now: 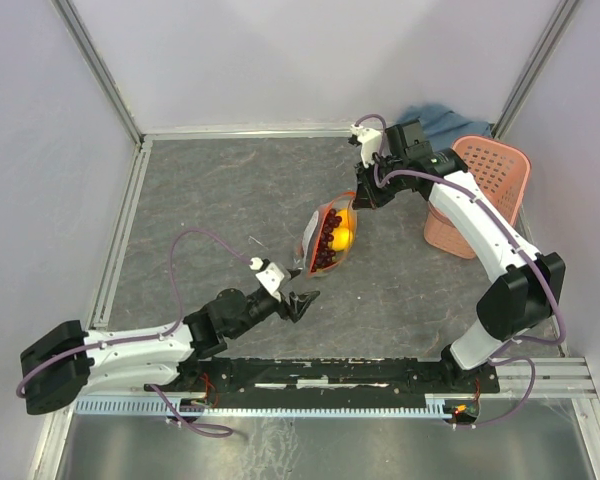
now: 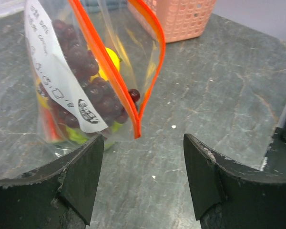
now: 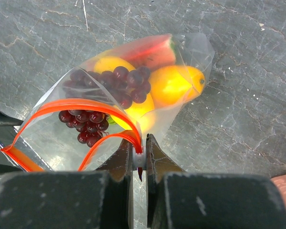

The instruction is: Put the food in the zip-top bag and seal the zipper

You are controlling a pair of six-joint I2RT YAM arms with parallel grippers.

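The clear zip top bag (image 1: 325,235) with an orange zipper holds grapes (image 3: 90,126), yellow fruit (image 3: 176,85) and a watermelon slice (image 3: 157,55). My right gripper is shut on one corner of the bag's zipper edge, with the mouth partly open. My left gripper stands open just short of the bag's near end, nothing between its fingers; in the left wrist view the zipper corner hangs just ahead of the fingertips.
A pink basket (image 1: 477,200) stands at the right with a blue cloth (image 1: 440,120) behind it. The grey table (image 1: 210,180) is clear to the left and in front of the bag.
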